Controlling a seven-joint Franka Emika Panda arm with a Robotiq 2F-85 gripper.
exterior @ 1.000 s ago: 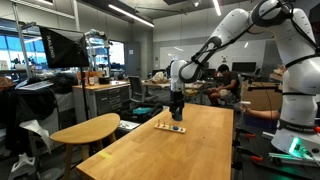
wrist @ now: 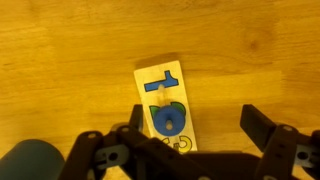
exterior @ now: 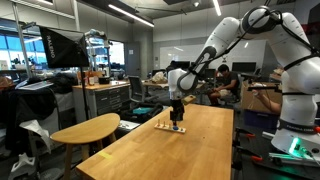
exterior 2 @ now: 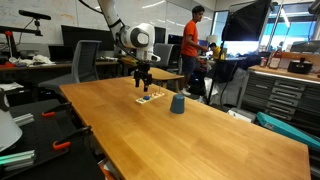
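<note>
A narrow wooden board (wrist: pixel 162 92) bears a printed blue 1, green leaf shapes and a short wooden peg. A round blue piece (wrist: pixel 169 121) sits on it below the 1, and the lower part of the board runs out of sight behind the gripper. In the wrist view my gripper is open over the board, its fingers well apart on either side and nothing gripped. The same board (exterior: pixel 164 126) lies on the table in the first exterior view, with small upright pegs along it.
A dark blue cup (exterior 2: pixel 177 104) stands near the board, and its top (wrist: pixel 31 162) shows at the wrist view's lower left. Around them the wooden table (exterior 2: pixel 200 145) is largely bare. People are in the background, beyond the table.
Over the last second my gripper has come down toward the board. The board itself shows no clear shift.
</note>
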